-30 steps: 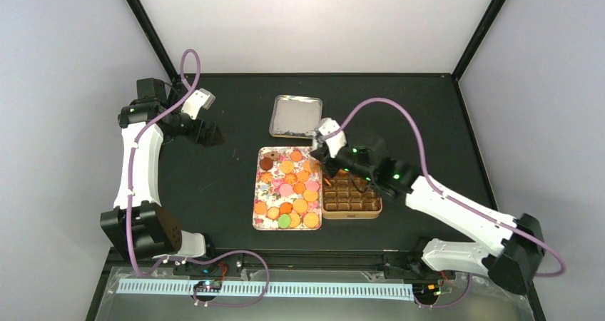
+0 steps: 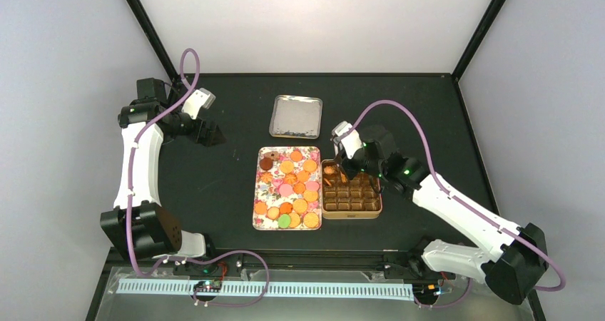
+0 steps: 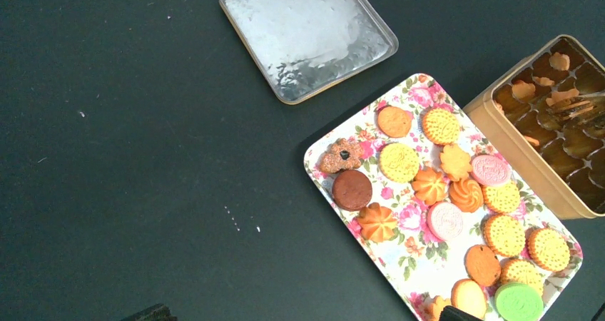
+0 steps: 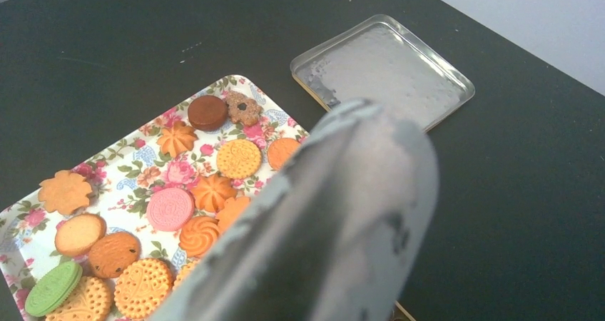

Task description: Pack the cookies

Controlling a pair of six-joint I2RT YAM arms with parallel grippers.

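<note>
A flowered tray (image 2: 258, 192) holds many loose cookies: yellow, orange, pink, a chocolate one (image 3: 352, 190) and a green one (image 3: 519, 302). Against its right side stands the tan box (image 2: 371, 215) with brown compartments; a few cookies, such as an orange flower-shaped one (image 3: 558, 61), sit in its far part. My right gripper (image 2: 344, 172) is low over the box's far-left corner, holding metal tongs, their tips among those compartments. Blurred tongs held in my right gripper cover much of the right wrist view, hiding what lies behind. My left gripper (image 2: 214, 134) hangs open and empty, far left of the tray.
An empty silver lid (image 2: 296, 116) lies behind the tray. The dark table (image 2: 214, 192) is clear to the left, and also to the right of the box. The right forearm (image 2: 464, 208) reaches in from the front right.
The right gripper has moved from above the tray's far-right corner rightward to the box. The left arm, tray, box and lid stay put.
</note>
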